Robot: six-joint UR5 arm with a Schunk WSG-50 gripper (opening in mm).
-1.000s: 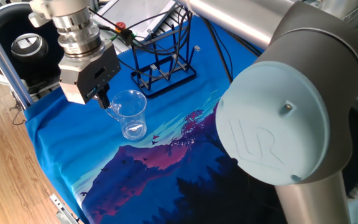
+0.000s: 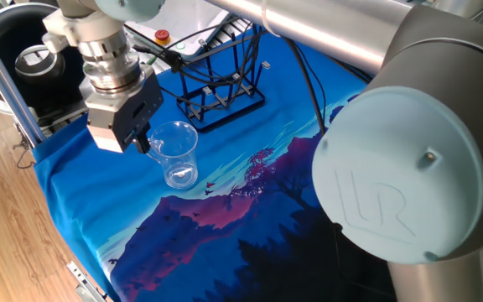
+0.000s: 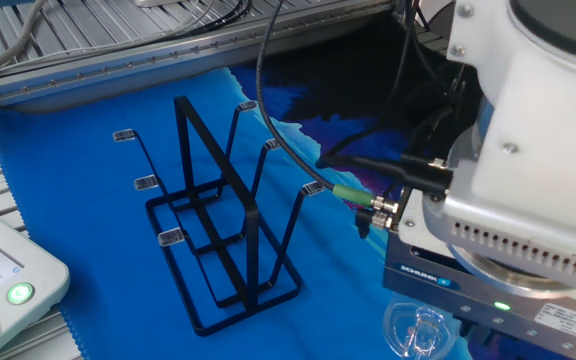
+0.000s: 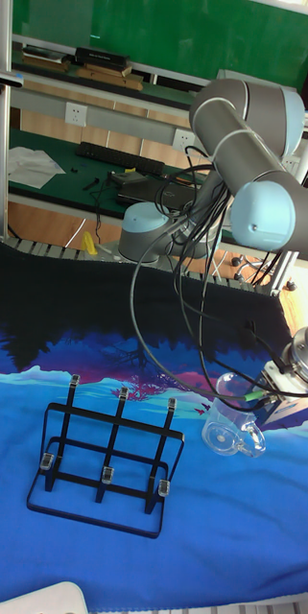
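Note:
A clear glass cup (image 2: 179, 159) stands upright on the blue printed cloth, its handle turned toward my gripper. In exterior view 1 the fingers of my gripper (image 2: 143, 144) are right at that handle; whether they touch it, or how far apart they stand, I cannot tell. Only part of the cup (image 3: 420, 330) shows at the bottom of exterior view 2, beside the gripper body. Exterior view 3 has the cup (image 4: 226, 428) at the right, partly overlapped by the arm's cables. A black wire rack (image 3: 253, 250) with several clear-tipped prongs rests on the cloth, apart from the cup.
Loose cables (image 2: 225, 80) hang from the arm across the rack in exterior view 1. A tablet with a red button (image 2: 163, 37) lies behind it. A black bin (image 2: 23, 50) stands off the table's left side. The printed cloth (image 2: 225, 243) in front of the cup is bare.
The gripper has shifted slightly right in exterior view 1, closer to the cup's handle. The arm's large joint has moved right as well. Cup and rack have stayed in place.

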